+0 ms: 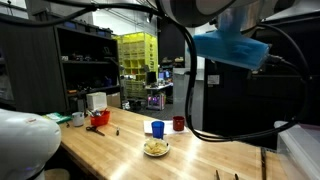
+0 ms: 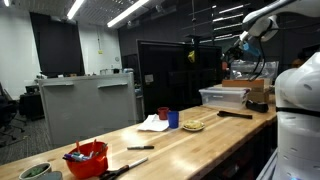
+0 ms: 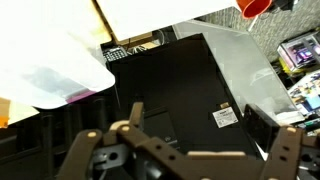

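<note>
My gripper stands open in the wrist view, its dark fingers wide apart with nothing between them. It is high above the scene at the right in exterior view 2, clear of the table. On the wooden table are a pale dish (image 1: 156, 147) with yellow contents, a blue cup (image 1: 158, 129) and a red cup (image 1: 178, 123). A white cloth (image 2: 154, 123) lies by the cups. Farther left, a red bowl (image 2: 88, 160) holds several utensils. In exterior view 1 the arm hides the upper middle, and the fingers cannot be made out.
A translucent white bin (image 2: 225, 97) stands at the table's far right end. Dark long-handled tools (image 2: 124, 168) lie near the translucent bin. A black object (image 2: 235, 115) lies near the right edge. The table's middle front is mostly clear.
</note>
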